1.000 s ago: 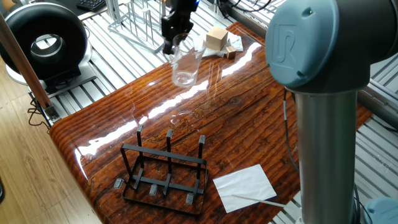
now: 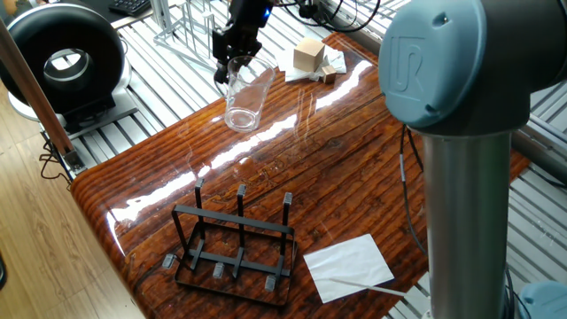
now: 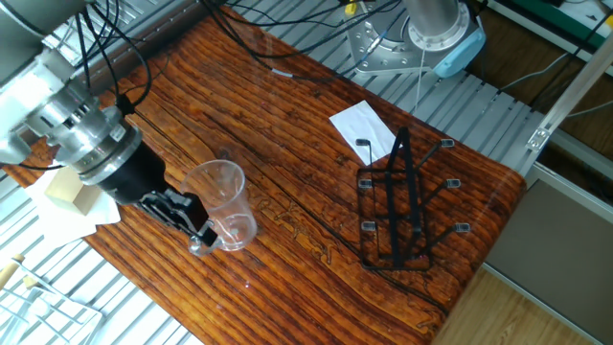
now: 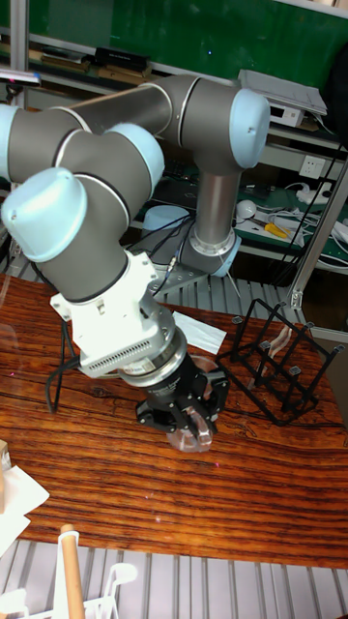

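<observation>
A clear plastic cup (image 2: 248, 96) hangs upright over the wooden table, with a faint reflection beneath it in exterior view 1. My black gripper (image 3: 198, 235) is shut on the cup's side. From exterior view 3, the gripper (image 4: 193, 421) covers much of the cup (image 4: 189, 440), so the exact contact is partly hidden. A black wire rack (image 2: 237, 257) with several upright prongs stands on the table, well apart from the cup.
White paper (image 2: 348, 268) lies beside the rack. A wooden block (image 2: 308, 55) and a smaller block (image 2: 329, 74) rest on more paper near the table's edge. Bare tabletop (image 3: 297, 216) separates cup and rack. Cables (image 3: 251, 40) run along the robot's side.
In exterior view 1, the gripper and cup have moved together to the left and slightly down. The rack, papers and blocks have stayed put.
</observation>
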